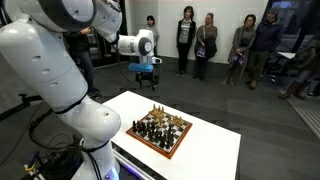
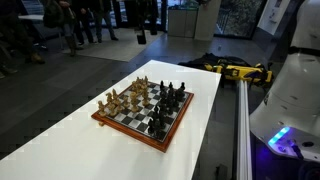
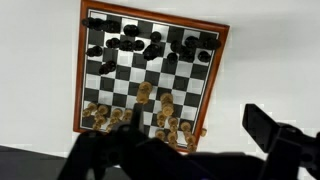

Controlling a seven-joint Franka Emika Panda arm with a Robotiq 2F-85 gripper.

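My gripper stands open above the table, its two dark fingers wide apart and nothing between them. In exterior view 1 the gripper (image 1: 144,72) hangs well above and behind the chessboard (image 3: 213,80). This board has a brown frame and black and white squares. Dark chess pieces (image 1: 152,132) crowd its near side in that view, and light wooden pieces (image 2: 118,103) stand along the opposite side. In the wrist view, two light pieces stand toward the middle. The left finger hides part of the board's lower area.
The white table (image 1: 212,150) is bare around the board. Several people (image 1: 205,40) stand in the background beyond the table. Black and yellow gear (image 2: 245,70) lies behind the table on the right in exterior view 2.
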